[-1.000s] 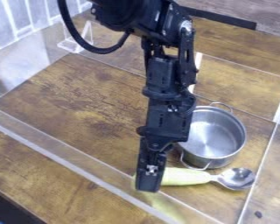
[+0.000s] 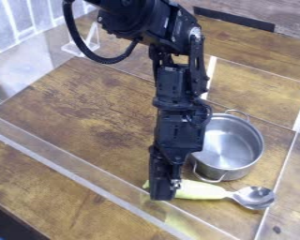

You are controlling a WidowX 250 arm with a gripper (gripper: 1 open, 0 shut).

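Note:
My black gripper [image 2: 163,185] reaches down at the centre of the view, its tip at the left end of a spoon's pale yellow handle [image 2: 204,191]. The spoon's metal bowl [image 2: 254,197] points right. The fingers look close together; whether the handle is between them is hard to tell. A steel pot [image 2: 232,145] with wire handles stands just behind the spoon, to the right of the arm.
The wooden table [image 2: 71,122] is clear on the left and at the back. Clear strips run along the table's front and right side. A white railing is at the back left.
The upper arm and gripper body have shifted slightly, with the fingertips staying at the spoon handle's left end. The pot looks unmoved, but the spoon has turned slightly.

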